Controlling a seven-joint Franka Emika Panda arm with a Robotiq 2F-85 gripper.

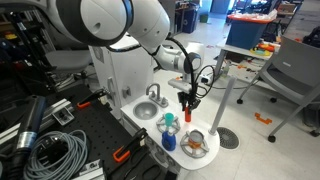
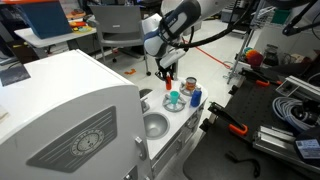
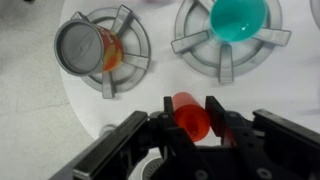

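A red cylindrical object (image 3: 192, 117) is between the fingers of my gripper, which is shut on it; its round top faces the wrist camera. In exterior view 1 the gripper (image 1: 187, 107) points down with the red object (image 1: 187, 115) below it, over the white counter. Exterior view 2 shows the red object (image 2: 168, 84) beneath the wrist too. Close by, a teal cup (image 3: 238, 17) stands on one grey burner, and an open can with an orange label (image 3: 80, 48) on another. The red object's lower end is hidden in the wrist view.
A blue item (image 1: 169, 142) stands at the counter's front, near the teal cup (image 1: 169, 118) and the can (image 1: 196, 136). To the left are a sink (image 1: 146, 110) with its faucet (image 1: 155, 92). Bare white counter shows between the burners and sink.
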